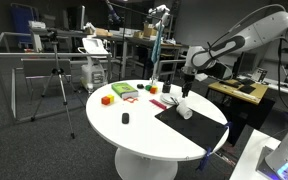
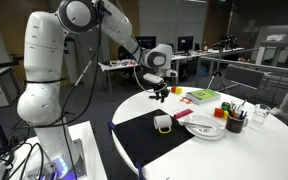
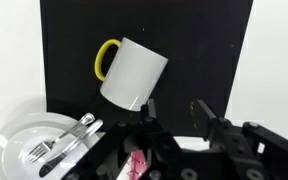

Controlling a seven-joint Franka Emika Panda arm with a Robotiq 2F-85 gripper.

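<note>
A white mug [image 3: 134,75] with a yellow handle [image 3: 105,58] lies on its side on a black mat [image 3: 199,45]. In exterior view 2 the same mug [image 2: 162,123] rests near the mat's plate side. My gripper [image 2: 162,96] hangs above the mat, clear of the mug. At the lower edge of the wrist view, the gripper shows a gap between its dark fingertips, with nothing held there. The mug lies just ahead of and beside one finger.
A white plate [image 3: 19,135] with a fork and knife stands beside the mat. In exterior view 2, a dark cup of pens [image 2: 235,121], colored blocks [image 2: 219,112] and a green box [image 2: 204,97] stand farther off. Bare white table [image 1: 119,120] lies toward the left.
</note>
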